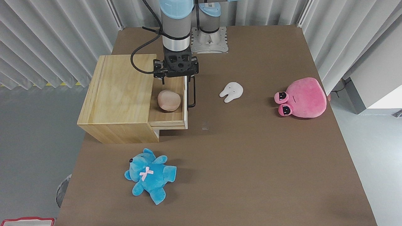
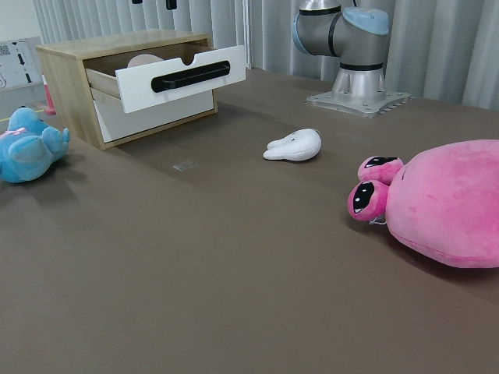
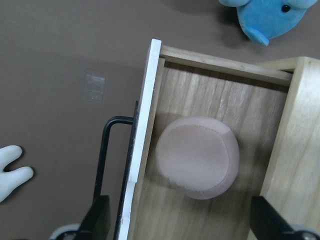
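My gripper [image 1: 176, 78] is raised over the pulled-out drawer [image 1: 167, 123] of the wooden cabinet [image 1: 116, 90]. In the wrist view the two fingers sit wide apart at the bottom corners, open, with nothing held between them. A round pale-pink soft object [image 3: 197, 158] rests in the drawer, below the gripper and clear of it. The drawer has a white front with a black handle [image 2: 190, 76].
A blue bear [image 1: 152, 177] lies in front of the cabinet. A white rabbit-shaped piece [image 1: 233, 90] lies to the right, and a pink plush [image 1: 305, 99] farther right. The table's front and middle are mostly bare.
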